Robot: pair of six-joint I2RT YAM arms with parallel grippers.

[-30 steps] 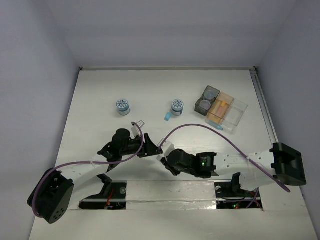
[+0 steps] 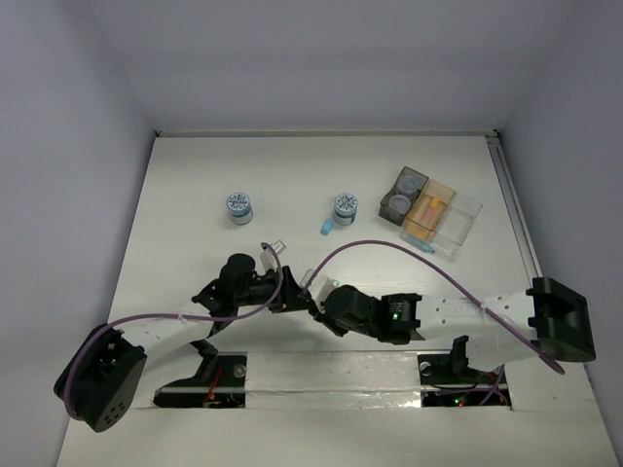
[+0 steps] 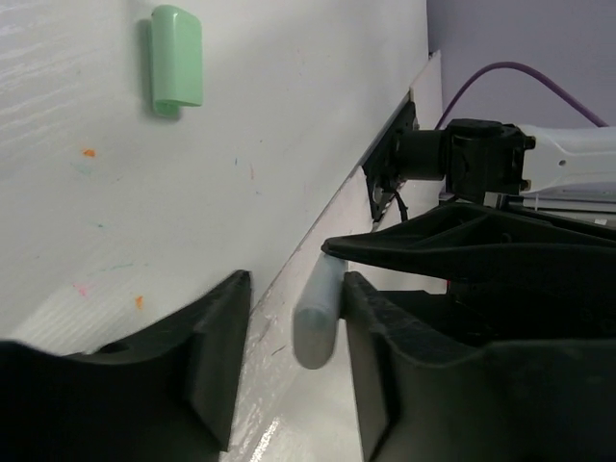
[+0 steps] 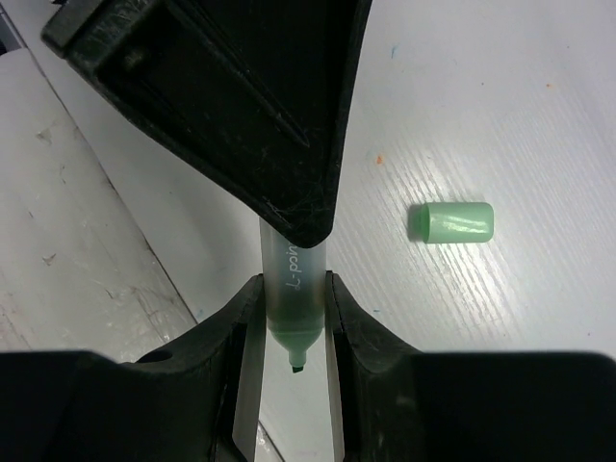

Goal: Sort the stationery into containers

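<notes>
My two grippers meet low at the front middle of the top view. In the right wrist view a pale translucent green marker (image 4: 295, 289) with a dark tip hangs between the fingers of my right gripper, which is shut on it. My left gripper is part open around the end of that marker, its blurred fingers apart from it on at least one side. A green cap lies on the white table, also seen in the right wrist view (image 4: 458, 221).
At the back right stand a dark container (image 2: 387, 212), an orange one (image 2: 438, 195) and a clear one (image 2: 459, 224). Two round blue-topped containers (image 2: 238, 207) (image 2: 346, 206) stand farther back, with a small blue object (image 2: 327, 227) beside one.
In the top view my left gripper has shifted slightly toward the front. My right arm has barely moved.
</notes>
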